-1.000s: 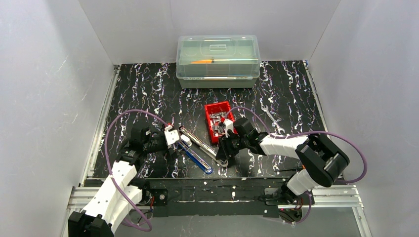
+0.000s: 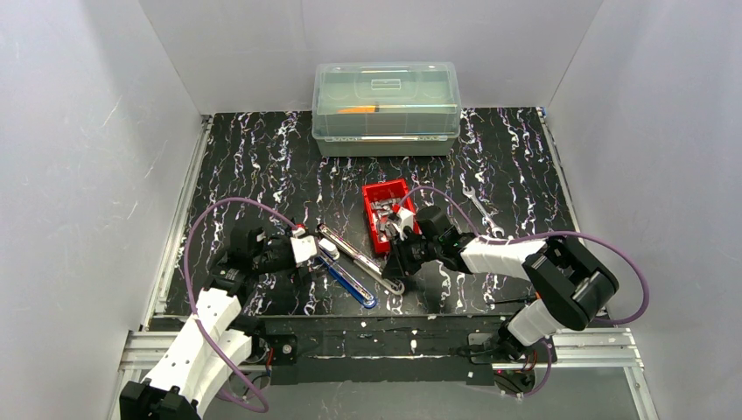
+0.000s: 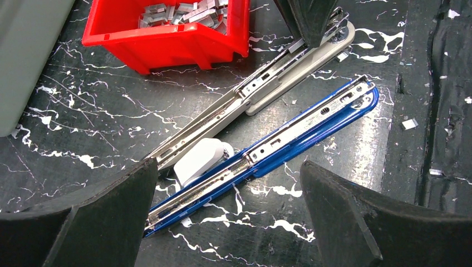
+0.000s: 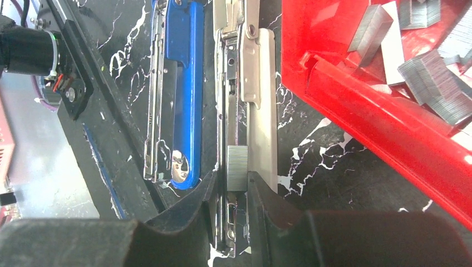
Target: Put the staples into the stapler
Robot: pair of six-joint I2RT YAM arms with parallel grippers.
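Observation:
The beige stapler (image 3: 278, 92) lies opened flat, and a blue stapler (image 3: 311, 119) is opened alongside it. In the right wrist view a grey staple block (image 4: 237, 167) lies lengthwise over the beige stapler's magazine rail; how deep it sits cannot be told. My right gripper is partly open around the rail and block's lower end. Its right finger (image 4: 259, 192) is close beside the block, while a gap shows on the left. My left gripper stands wide open above the staplers' other ends, with nothing gripped.
A red bin (image 3: 167, 47) of loose staple blocks stands close beside the beige stapler. A small white object (image 3: 199, 158) sits between the staplers. Farther back is a green toolbox (image 2: 385, 114); a wrench (image 2: 483, 212) lies at the right. The back left of the table is clear.
My left gripper has shifted very slightly toward the table's front. The right gripper stays at the beige stapler's near end with only a slight shift; the staplers and bin look unmoved.

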